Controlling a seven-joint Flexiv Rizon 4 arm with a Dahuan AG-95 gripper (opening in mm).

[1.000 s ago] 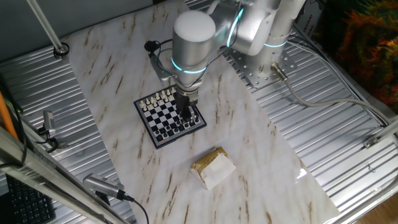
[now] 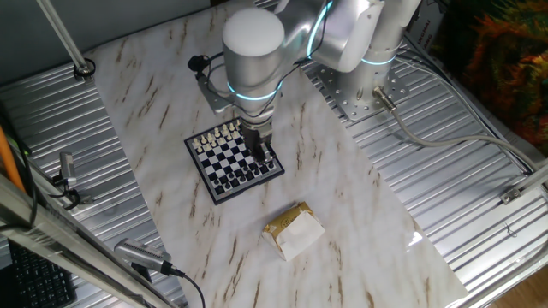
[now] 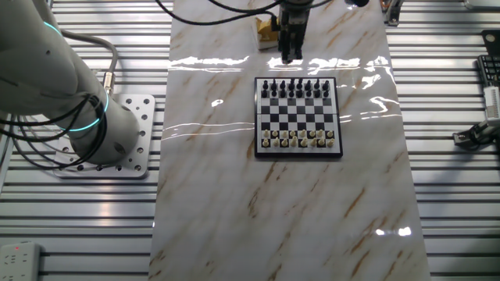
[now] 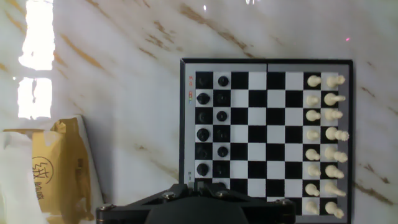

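A chessboard [image 4: 267, 134] in a black frame lies flat on the marble table, with pale pieces [image 4: 336, 134] along one side and black pieces [image 4: 203, 134] along the opposite side. In exterior view 1 my gripper [image 2: 264, 157] points down over the black-piece side, covering part of that corner. Exterior view 2 shows the gripper [image 3: 291, 61] as a dark shape beyond the black row. At the bottom of the wrist view its fingers come together by the board's edge, seemingly shut. No piece shows between them, though the tips are partly hidden.
A gold and white paper package [image 2: 294, 231] sits on the table, apart from the board. Bare marble [image 3: 289, 211] stretches beyond the pale-piece side. A small camera [image 2: 144, 255] stands at the table's edge in exterior view 1.
In exterior view 1 the wrist has shifted slightly left and the gripper's tip slightly right. Board and package have stayed where they were.
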